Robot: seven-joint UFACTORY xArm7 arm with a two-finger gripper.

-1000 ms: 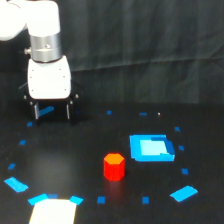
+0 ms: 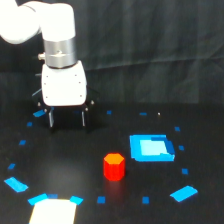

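A red hexagonal block (image 2: pixel 114 167) stands on the dark table at the lower middle. Behind it and to its right lies a blue square (image 2: pixel 137 152) with a white patch (image 2: pixel 154 147) in its middle. My gripper (image 2: pixel 67 125), black against the dark backdrop, hangs below the white arm (image 2: pixel 64 86) at the upper left. Its two fingers look spread apart, faint as they are, with nothing seen between them. It is well to the left of the block and farther back.
Blue tape pieces lie near the front, at left (image 2: pixel 16 184) and right (image 2: pixel 184 193). Small blue marks dot the dark table (image 2: pixel 85 150). A pale, bright shape (image 2: pixel 52 212) fills part of the bottom left edge. Open table surrounds the block.
My arm and gripper have moved to the right and slightly lower in the view. The red block and the blue square have stayed put.
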